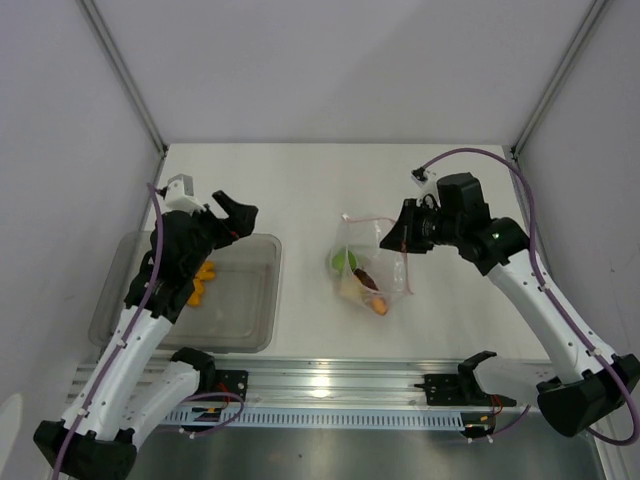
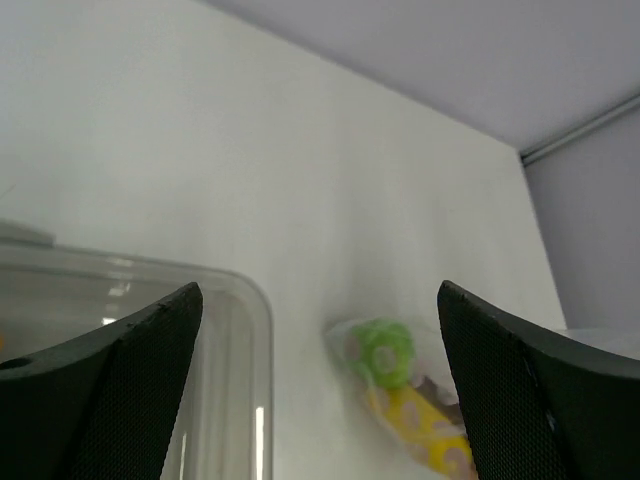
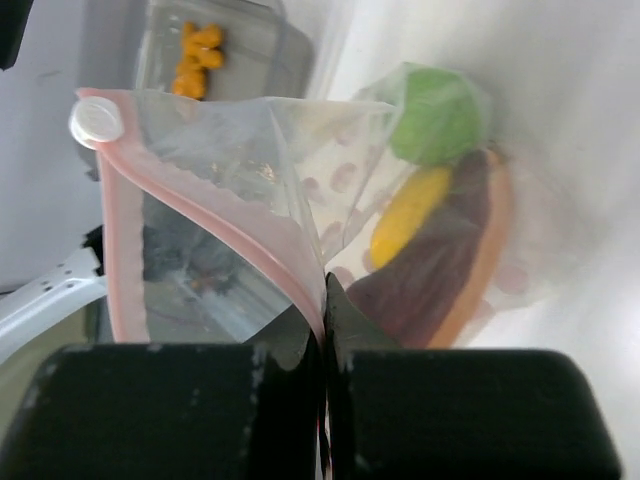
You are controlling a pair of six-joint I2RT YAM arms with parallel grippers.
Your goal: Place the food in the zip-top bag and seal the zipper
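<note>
The clear zip top bag [image 1: 362, 280] stands right of the table's middle, its pink-edged mouth partly open. Inside it show a green food piece [image 3: 437, 117], a yellow piece [image 3: 411, 214] and a long brown piece with an orange-tan edge [image 3: 470, 235]. My right gripper is shut on the bag's rim at one side of the mouth. Over the tray's right part, away from the bag, my left gripper [image 1: 235, 218] stands open and empty, its black fingers [image 2: 130, 385] wide apart. An orange food piece [image 1: 200, 280] lies in the tray, partly hidden behind the left arm.
The grey tray [image 1: 262, 310] occupies the left of the table. Between tray and bag is a clear strip of white table [image 1: 305, 300], and the table's back is free. A metal rail [image 1: 330, 378] runs along the front edge.
</note>
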